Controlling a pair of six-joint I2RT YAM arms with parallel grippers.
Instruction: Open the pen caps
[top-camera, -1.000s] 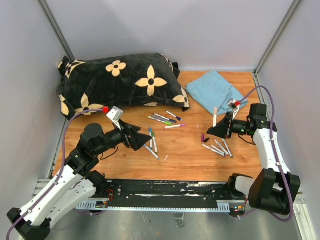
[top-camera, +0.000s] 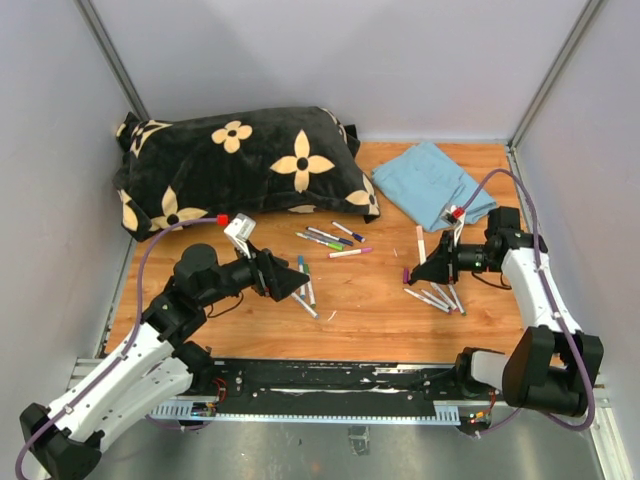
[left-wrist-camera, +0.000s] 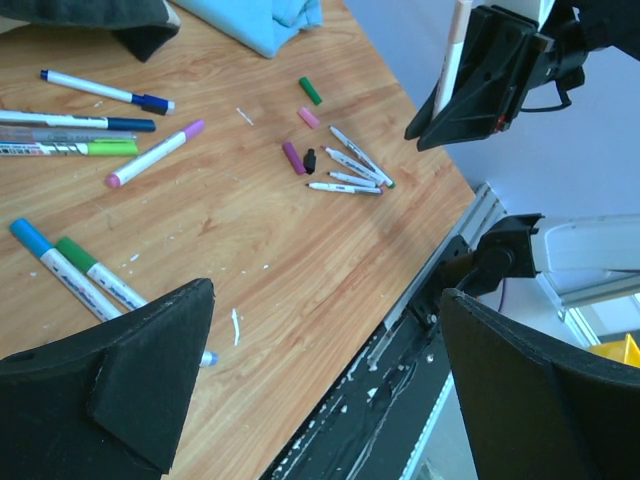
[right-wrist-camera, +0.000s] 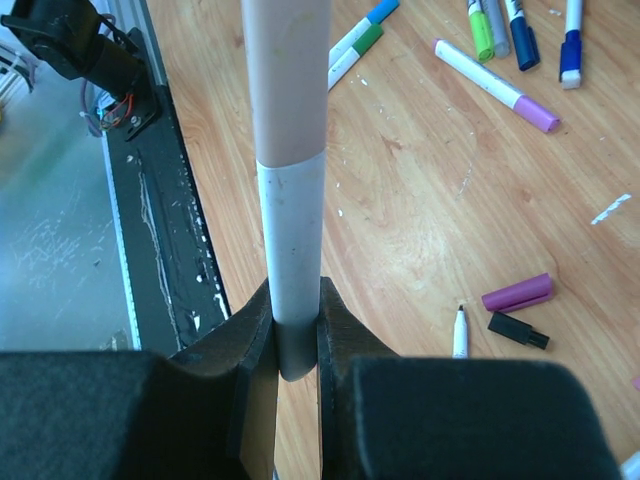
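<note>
My right gripper (top-camera: 430, 268) is shut on an upright white pen (right-wrist-camera: 290, 230), raised over the right of the table. My left gripper hangs open over the left part, nothing between its fingers. Capped pens lie below and beyond it: blue (left-wrist-camera: 70, 268), green (left-wrist-camera: 110, 280), pink-purple (left-wrist-camera: 150, 158), with several more in a row (top-camera: 325, 238). On the right lie several uncapped pens (left-wrist-camera: 345, 190) and loose caps: purple (right-wrist-camera: 517, 293), black (right-wrist-camera: 517, 330), pink (left-wrist-camera: 308, 117) and green (left-wrist-camera: 309, 90).
A folded blue cloth (top-camera: 430, 185) lies at the back right and a dark floral cushion (top-camera: 250, 170) at the back left. The middle front of the table (top-camera: 370, 330) is mostly bare wood, with a black edge strip below.
My right gripper has moved slightly left with the pen still in it. My left arm has shifted slightly right over the last second. The pens on the table are unchanged.
</note>
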